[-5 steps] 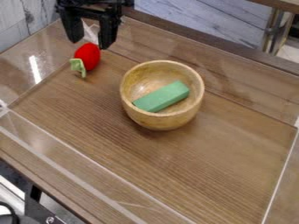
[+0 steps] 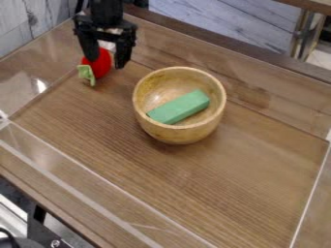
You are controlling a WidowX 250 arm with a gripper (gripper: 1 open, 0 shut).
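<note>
The black gripper is at the upper left, open, with its fingers down around a red object with a green top, like a strawberry. Whether the fingers touch it cannot be told at this size. A wooden bowl in the centre right holds a green block.
The wooden table is clear in its lower and right parts. A pale shelf or edge runs along the top right, and some dark round items sit at the bottom left corner.
The gripper has come down and forward from the top edge onto the red object. The bowl and green block have not moved.
</note>
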